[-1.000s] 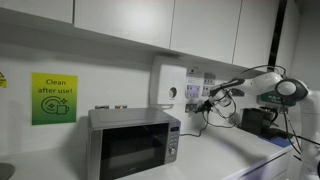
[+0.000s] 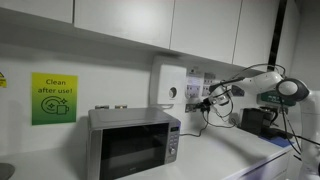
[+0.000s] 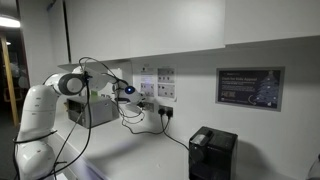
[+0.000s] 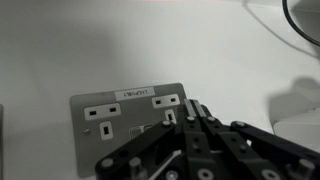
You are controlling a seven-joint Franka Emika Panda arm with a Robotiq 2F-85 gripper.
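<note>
My gripper is shut, with nothing showing between its fingers. In the wrist view it covers the lower right part of a grey double wall socket [image 4: 126, 103] with a printed label; whether the fingertips touch the plate I cannot tell. From exterior view 1, the gripper [image 2: 206, 104] is small and close to the back wall, right of the white dispenser. Exterior view 2 shows the arm [image 3: 95, 75] reaching to the gripper [image 3: 146, 106] beside the wall sockets [image 3: 165, 84].
A silver microwave [image 2: 132, 143] stands left on the white counter [image 2: 215, 150], below the white wall dispenser [image 2: 168, 82]. A black machine [image 3: 211, 153] stands by the wall, with cables running to plugs [image 3: 168, 112]. Cupboards [image 2: 125, 18] hang overhead. Mid-counter is clear.
The wrist end of the arm has shifted only slightly near the wall sockets. The microwave, dispenser and counter are unchanged.
</note>
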